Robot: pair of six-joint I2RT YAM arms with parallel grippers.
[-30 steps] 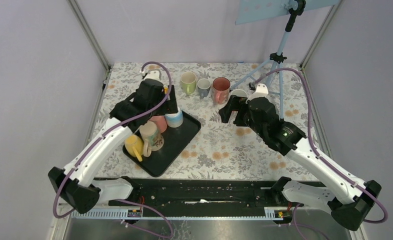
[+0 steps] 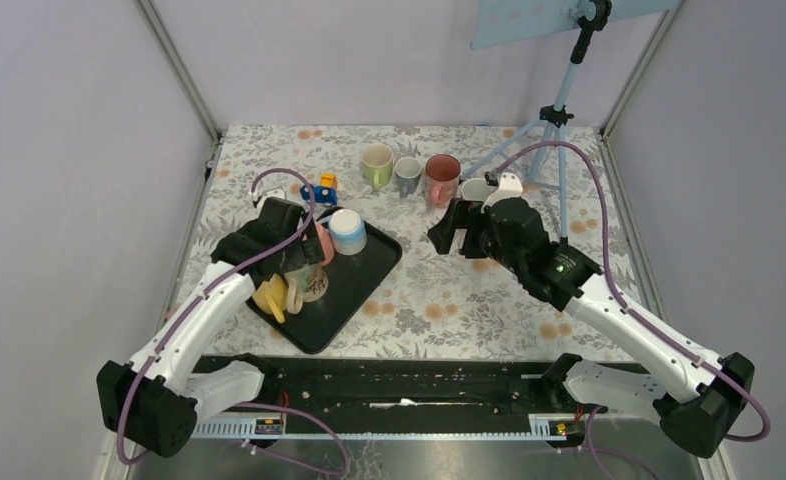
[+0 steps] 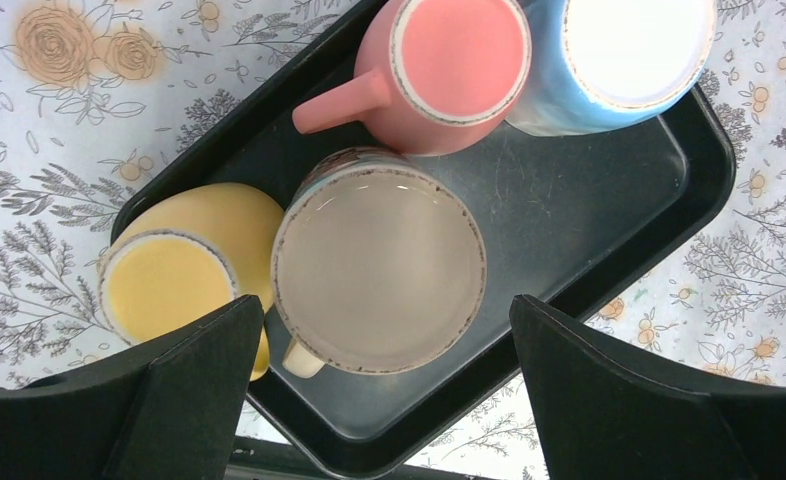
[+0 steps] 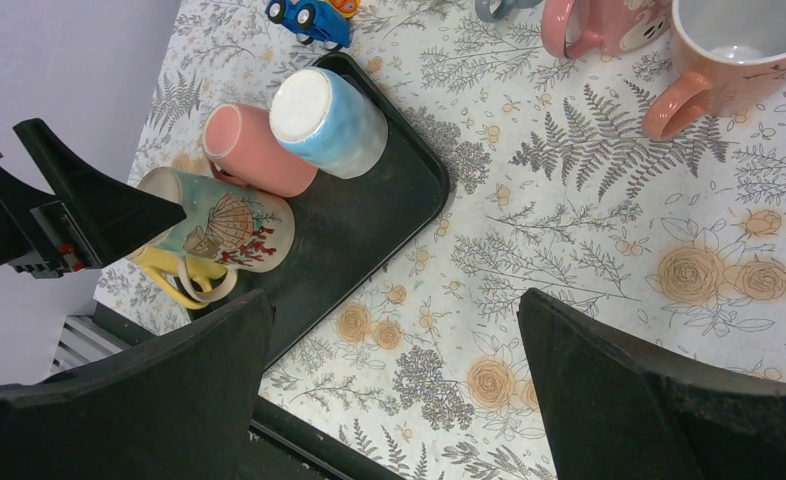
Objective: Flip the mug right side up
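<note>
My left gripper is open above a black tray (image 2: pixel 359 300) of upside-down or tipped mugs. Between and below its fingers the seashell-patterned mug shows its base; the right wrist view shows its decorated side (image 4: pixel 234 230). Beside it are a yellow mug (image 3: pixel 169 285), a pink mug (image 3: pixel 459 60) and a blue-and-white mug (image 3: pixel 637 45). My right gripper hangs open over the tablecloth right of the tray, holding nothing.
Upright mugs stand along the back: green (image 2: pixel 377 160), grey (image 2: pixel 408 173), red (image 2: pixel 442 175). A blue toy vehicle (image 2: pixel 318 195) sits behind the tray. A tripod (image 2: pixel 559 95) stands at back right. The front right cloth is clear.
My left gripper has moved from the back of the tray toward the front left, now over the seashell mug. My right arm has shifted slightly left.
</note>
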